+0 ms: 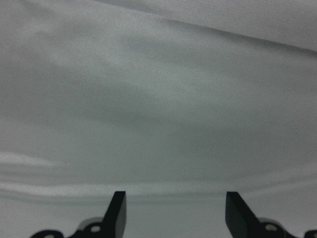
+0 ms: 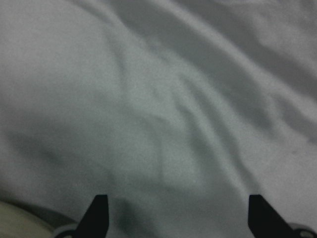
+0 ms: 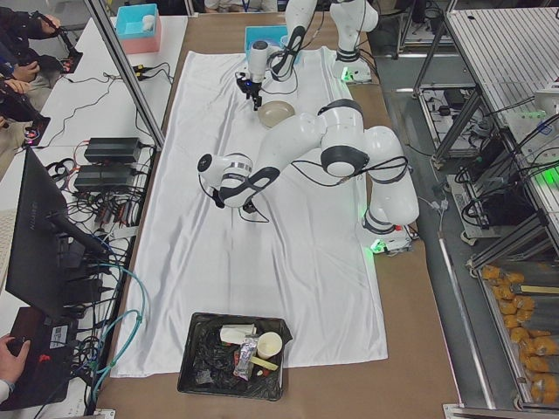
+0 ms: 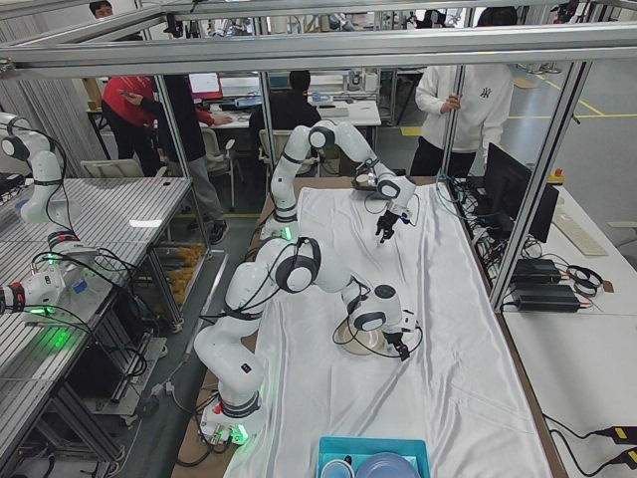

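Note:
A beige bowl [image 3: 276, 112] rests on the white cloth [image 3: 218, 279]; its rim [image 2: 17, 223] shows in the right wrist view's lower left corner. My right gripper [image 3: 251, 94] stands open above the cloth beside the bowl, with only cloth visible between its fingers. My left gripper [image 3: 236, 208] hangs open over the middle of the cloth, nothing between its fingers.
A black bin [image 3: 201, 349] with assorted items stands at one end of the table, a blue bin [image 4: 418, 458] with dishes at the other. Monitors and cables line one long side. The cloth between left gripper and black bin is clear.

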